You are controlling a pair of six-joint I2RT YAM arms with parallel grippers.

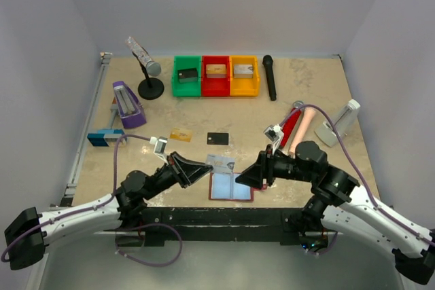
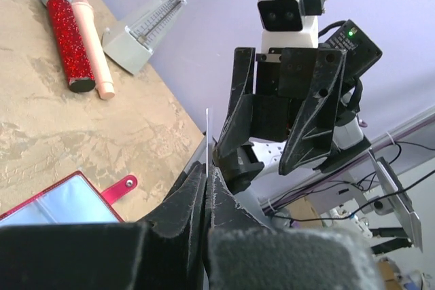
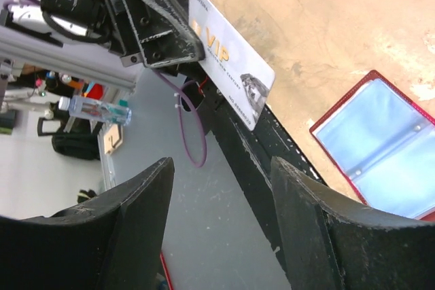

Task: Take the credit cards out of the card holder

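A white VIP card stands out from my left gripper, which is shut on one end of it. Seen edge-on, that card is a thin upright sliver between the left fingertips. My right gripper is open, with nothing between its fingers, a short way right of the card and apart from it. The card holder, red-edged with pale blue pockets, lies unfolded on the table below the grippers. Its red snap tab points outward. Farther back lie a gold card and a black card.
Green, red and yellow bins, each with cards inside, stand at the back. Microphones and a white metronome are on the right; a purple object sits left. Mid-table behind the loose cards is bare.
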